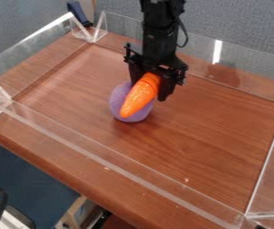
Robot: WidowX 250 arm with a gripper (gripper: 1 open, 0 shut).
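My black gripper [154, 70] reaches down from the top centre onto an orange carrot-like object [141, 94], which slants with its tip toward the lower left. That object is in front of a purple round lump, which shows on either side of it. The fingertips are around the upper end of the orange object; whether they close on it is hard to make out.
A wooden tabletop [200, 143] is edged by clear plastic walls, with free room to the right and left of the lump. A grey backdrop stands behind.
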